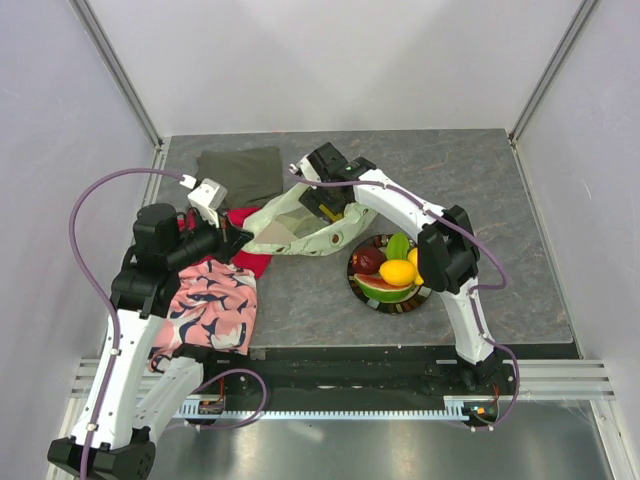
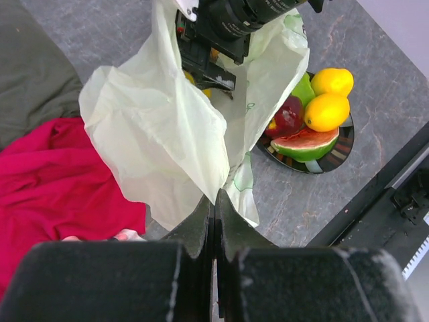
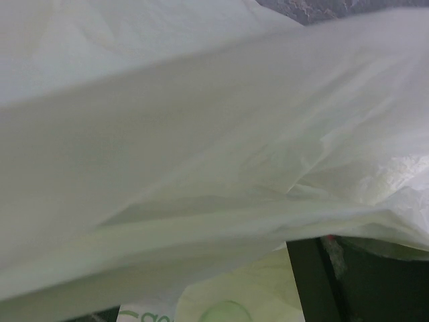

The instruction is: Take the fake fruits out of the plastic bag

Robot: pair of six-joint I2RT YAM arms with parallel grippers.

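Observation:
The pale plastic bag (image 1: pixel 318 240) is stretched between the arms with its mouth spread. My left gripper (image 1: pixel 245 236) is shut on its left edge; in the left wrist view the film of the bag (image 2: pixel 161 127) runs down to the closed fingertips. My right gripper (image 1: pixel 325 205) reaches into the bag, open. Something yellow, likely a fruit (image 1: pixel 332 213), shows in the bag beside its fingers; the left wrist view shows a yellow bit (image 2: pixel 206 92) there too. Bag film (image 3: pixel 201 161) covers most of the right wrist view, hiding what lies between the right fingers.
A dark bowl (image 1: pixel 412 300) to the right holds several fruits: watermelon slice, lemon, red and green ones. A red cloth (image 1: pixel 255 262), a patterned pink cloth (image 1: pixel 215 305) and a grey-green cloth (image 1: pixel 240 175) lie at left. The table's far right is clear.

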